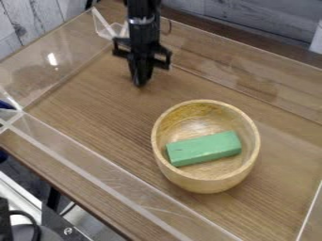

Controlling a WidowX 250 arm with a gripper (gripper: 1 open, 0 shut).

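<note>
My gripper (142, 68) is at the upper middle of the camera view, dark and low over the wooden surface. It is small and blurred, and I see nothing between its fingers. A wooden bowl (169, 169) stands at the lower right, holding a green block (204, 148).
The wooden surface (88, 141) is bare at left and centre and at the upper right. Clear plastic edges show along the far left, with a dark object (19, 226) at the bottom left corner.
</note>
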